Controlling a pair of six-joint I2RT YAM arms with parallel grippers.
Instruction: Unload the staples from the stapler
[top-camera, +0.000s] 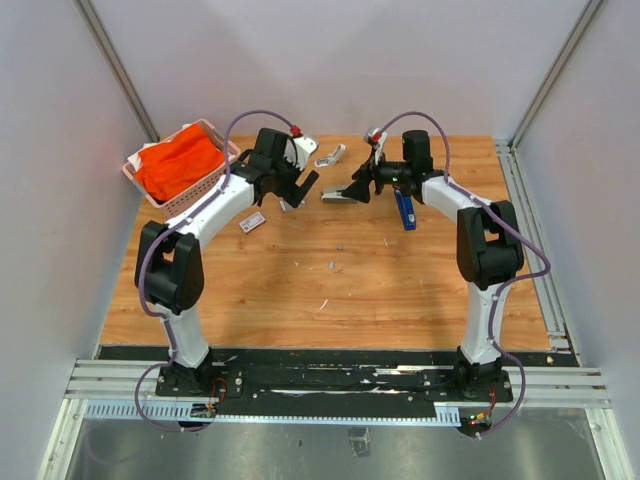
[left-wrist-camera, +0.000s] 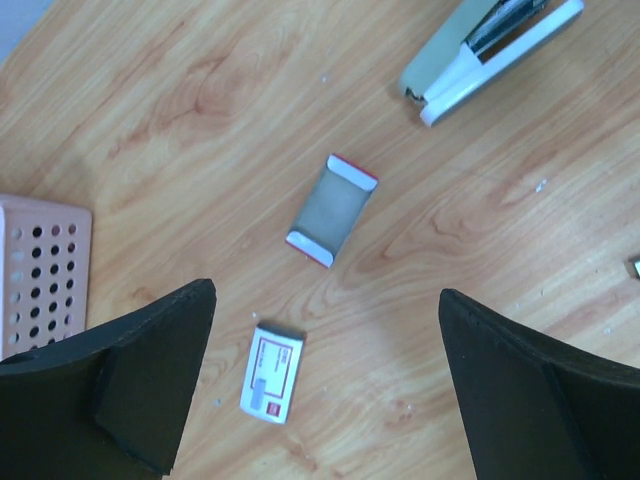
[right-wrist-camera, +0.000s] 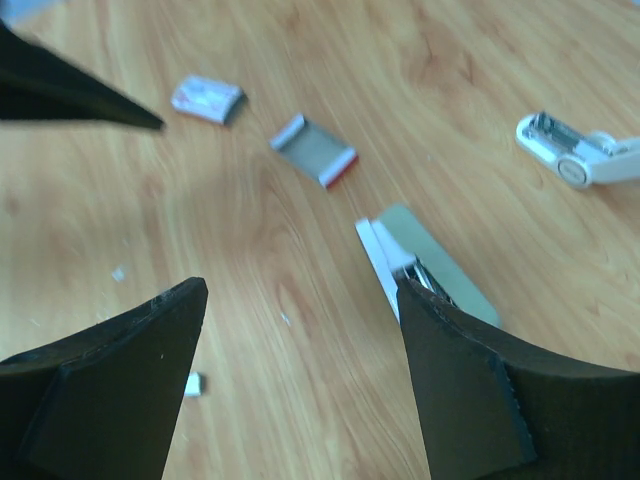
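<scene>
An open grey-and-white stapler (top-camera: 336, 195) (left-wrist-camera: 440, 75) (right-wrist-camera: 440, 270) lies on the table between my grippers, its metal staple channel showing. My left gripper (top-camera: 300, 185) is open above the table, left of the stapler, with nothing between its fingers. My right gripper (top-camera: 362, 185) stands open over the stapler's right end, empty as well. A small white device (top-camera: 330, 156) (right-wrist-camera: 570, 150) lies behind the stapler; I cannot tell exactly what it is. Several small pale bits are scattered on the wood, too small to identify.
A pink basket (top-camera: 205, 187) with orange cloth is at the back left. A small white box (top-camera: 251, 222) and a grey tray-like piece (left-wrist-camera: 331, 210) lie left of the stapler. A blue object (top-camera: 406, 210) sits right of it. The front table is mostly clear.
</scene>
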